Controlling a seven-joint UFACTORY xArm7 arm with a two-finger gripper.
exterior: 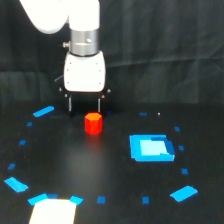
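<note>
A red, roughly hexagonal block (93, 124) rests on the black table, left of the middle of the camera view. Just behind and above it in the picture hangs my gripper (85, 104), pointing down from a white hand. Its two thin dark fingers stand wide apart, with nothing visible between them. The block appears a little right of the line midway between the fingertips, and I see no contact.
Right of the block lies a blue square (134, 151) with a pale centre. A cream square (53, 212) sits at the front left edge. Flat blue tape strips (184, 193) and small blue marks dot the table. Open table surrounds the block.
</note>
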